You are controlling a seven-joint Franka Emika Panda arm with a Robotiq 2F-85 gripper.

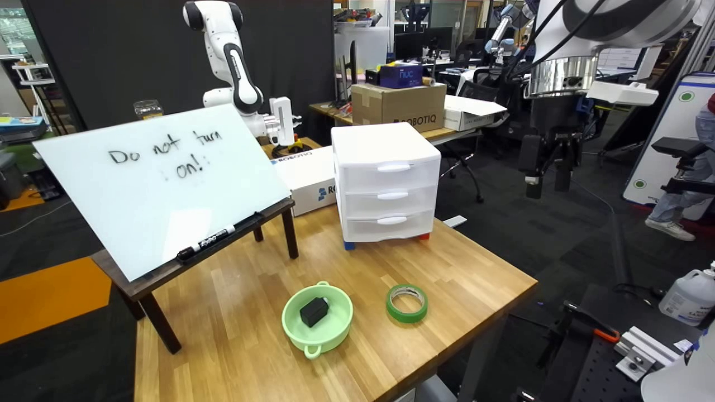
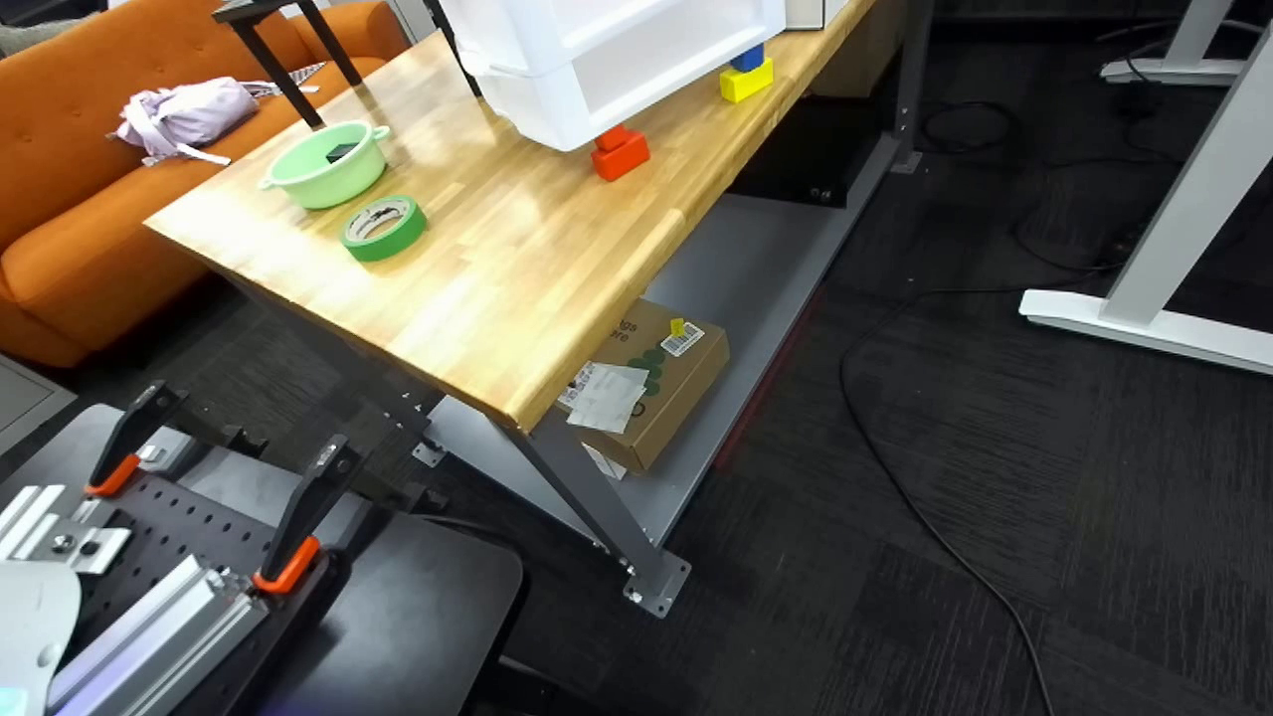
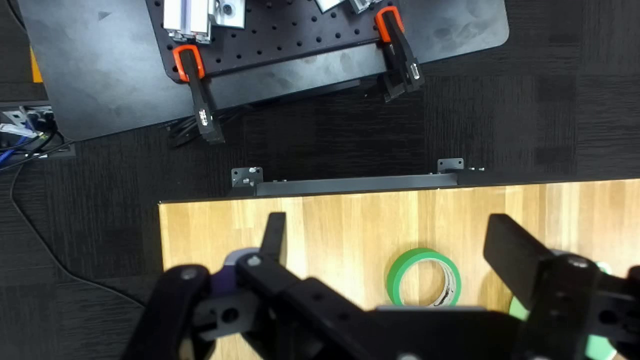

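My gripper (image 1: 551, 191) hangs open in the air to the right of the table, well apart from everything on it. In the wrist view its two dark fingers stand wide with nothing between them. A light green two-handled bowl (image 1: 340, 324) rests near the front of the table, and a small black block (image 1: 313, 312) lies inside it. To the bowl's right a roll of green tape (image 1: 415, 312) lies flat; the wrist view also has this green tape (image 3: 394, 277). In that view the gripper hides most of the bowl.
A white three-drawer unit (image 1: 389, 176) stands at the back, its drawers shut. On the left a whiteboard (image 1: 161, 181) reading "Do not turn on!" leans on a dark stand, a marker (image 1: 206, 243) on its ledge. Bare wood (image 1: 469, 274) lies right of the tape.
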